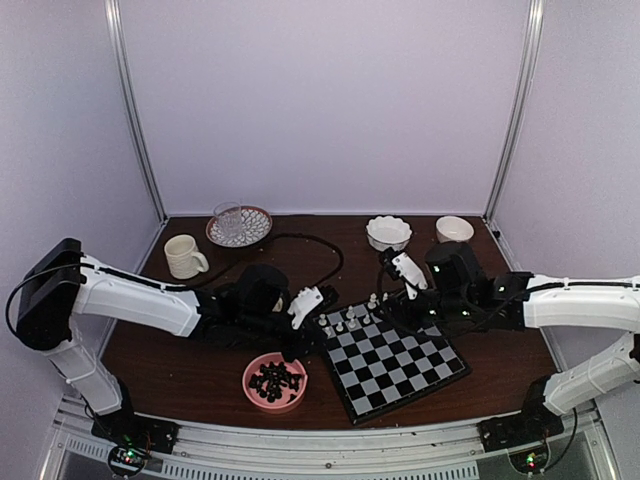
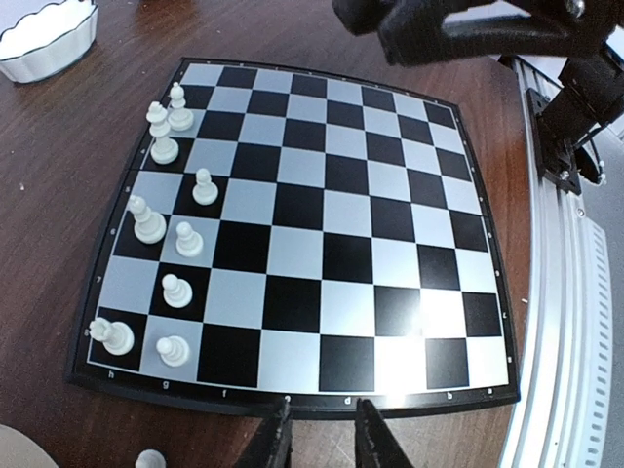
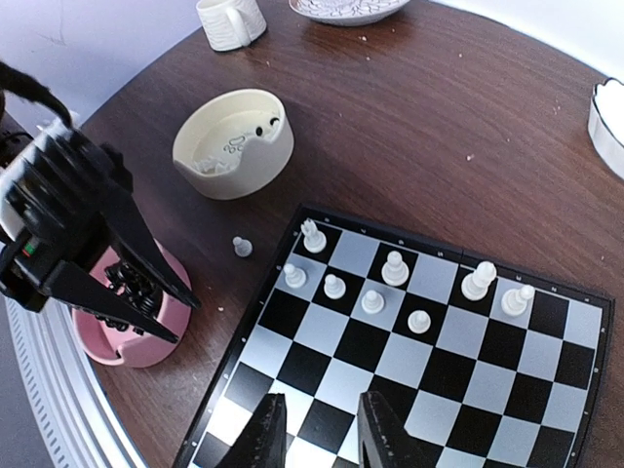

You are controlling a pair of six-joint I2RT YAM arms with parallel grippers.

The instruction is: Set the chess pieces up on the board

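Note:
The chessboard [image 1: 395,360] lies flat, and several white pieces stand in two rows along one edge, among them a corner rook [image 2: 112,335] and a pawn [image 2: 174,350]. Off that corner, one loose white piece [image 3: 242,247] stands on the table. My left gripper is partly open between the pink bowl and the board, its fingers empty. Above the board's far side, my right gripper is also partly open and holds nothing visible. The pink bowl [image 1: 249,385] contains several black pieces. A cream bowl [image 3: 234,175] appears in the right wrist view; in the top view the left arm hides it.
A mug [image 1: 184,258], a patterned plate [image 1: 257,222] with a clear glass [image 1: 228,215], and two white bowls, one fluted [image 1: 388,234] and one plain [image 1: 454,229], stand at the back. Both arms are at the board, the left at its left edge and the right at its far side.

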